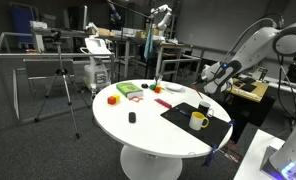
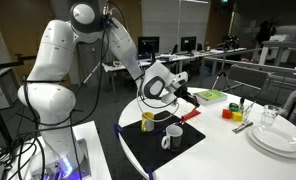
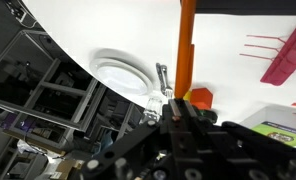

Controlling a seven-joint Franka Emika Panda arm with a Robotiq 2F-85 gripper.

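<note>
A slim orange stick-like thing (image 3: 186, 45) runs down from the top edge in the wrist view. Its lower end reaches between the dark fingers of my gripper, which is shut on it. In the second exterior view my gripper (image 2: 192, 98) is above the far part of the table, past the black mat. A yellow mug (image 2: 147, 122) and a whitish mug (image 2: 173, 136) stand on that mat (image 2: 191, 140), clear of the gripper. The held thing is too small to make out clearly from outside.
White plates (image 2: 278, 139) lie at one side of the round table (image 1: 138, 125). Red and yellow blocks (image 1: 113, 100), a green box (image 1: 127, 87) and a red object (image 1: 163, 103) sit farther over. A dark item (image 1: 132, 117) lies near the rim, with bare tabletop around it.
</note>
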